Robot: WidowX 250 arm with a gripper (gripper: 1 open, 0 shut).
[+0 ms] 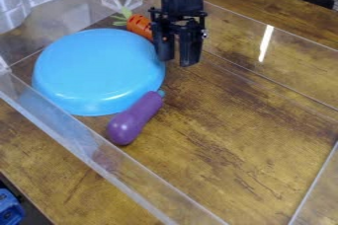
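Observation:
The black gripper (177, 41) hangs at the top centre, just above and behind the right rim of a blue round bowl-like object (95, 69), with its two fingers apart. An orange toy carrot (137, 24) with green leaves lies behind it to the left, partly hidden by the gripper. A purple eggplant-like toy (132, 120) lies on the wooden surface in front of the blue object. Nothing is between the fingers.
Clear plastic walls border the wooden surface (244, 140) on the left, front and right. The middle and right of the surface are clear. A small blue object (8, 209) sits outside at the lower left.

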